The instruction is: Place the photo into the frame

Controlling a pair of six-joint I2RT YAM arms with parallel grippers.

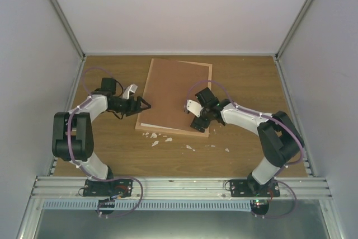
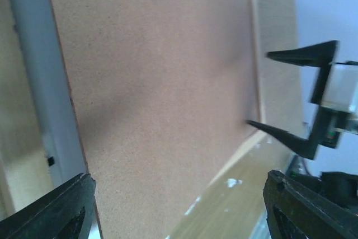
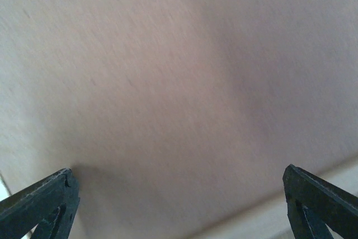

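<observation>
A brown board (image 1: 171,88) with a pale wooden border lies in the middle of the table; in the left wrist view a grey strip (image 2: 42,82) runs along its edge. My left gripper (image 1: 140,104) stands open at the board's left side, nothing seen between its fingers. My right gripper (image 1: 199,119) is open over the board's lower right, and brown surface (image 3: 168,99) and a strip of the pale border show between its fingers in the right wrist view. I cannot tell a photo apart from the board.
Several small pale scraps (image 1: 155,143) lie on the wooden table (image 1: 240,71) below the board. The table behind both arms and its front part are mostly clear. White walls enclose the sides and back.
</observation>
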